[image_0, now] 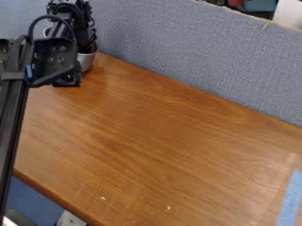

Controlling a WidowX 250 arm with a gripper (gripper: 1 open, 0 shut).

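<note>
My black arm runs up the left edge of the view. Its gripper (71, 22) is at the upper left, over or beside a light grey container (85, 60) at the back corner of the wooden table (165, 141). The arm's housing and cables cover most of the container and the fingertips, so I cannot see whether the fingers are open or shut or what lies between them.
A grey fabric partition (200, 62) runs along the back of the table. The tabletop is otherwise clear, with a pale blue strip (289, 199) at the right edge. The near edge drops off at the lower left.
</note>
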